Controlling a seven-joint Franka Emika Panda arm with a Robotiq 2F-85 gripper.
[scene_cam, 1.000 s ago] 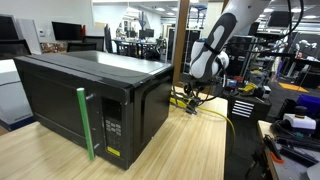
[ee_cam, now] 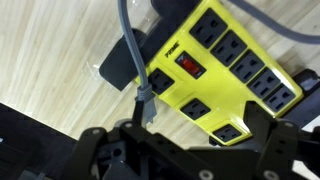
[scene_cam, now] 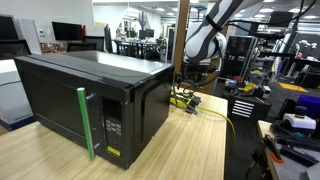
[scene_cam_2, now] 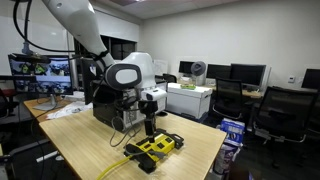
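Note:
A yellow power strip with black outlets and a small red switch fills much of the wrist view. In exterior view 2 the yellow power strip lies at the table's near end. My gripper hangs above it, fingers spread wide apart and nothing held between them. A grey cable runs down past the strip's left end, its thicker part close to my left finger. Black plugs or adapters sit at the strip's upper-left end. In exterior view 2 my gripper is just above the strip.
A large black microwave stands on the wooden table. A yellow cord trails over the table's edge. Bare tabletop shows in front of the microwave and left of the strip. Office chairs stand beyond.
In exterior view 1 my arm has risen from the strip over the last second, the gripper now higher above the table. The microwave has not moved.

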